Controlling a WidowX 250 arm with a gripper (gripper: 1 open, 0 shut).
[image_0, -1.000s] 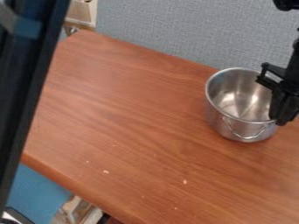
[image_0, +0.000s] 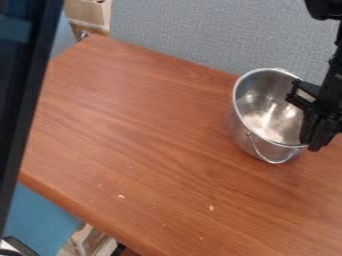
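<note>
A steel pot (image_0: 254, 120) with a wire handle on its side sits on the wooden table (image_0: 134, 130), toward the right. The robot's black gripper (image_0: 313, 128) reaches down from the top right over the pot's right rim, overlapping that side of it. Its fingertips are too dark and small to show whether they are open, shut or holding the rim.
A grey fabric wall (image_0: 201, 30) stands behind the table. A dark panel fills the left edge of the view, with blue below it. The table's middle and left are clear, apart from small pale specks near the front.
The pot looks slightly tilted compared with before, its rim rounder in view. The gripper has shifted slightly at the pot's right side.
</note>
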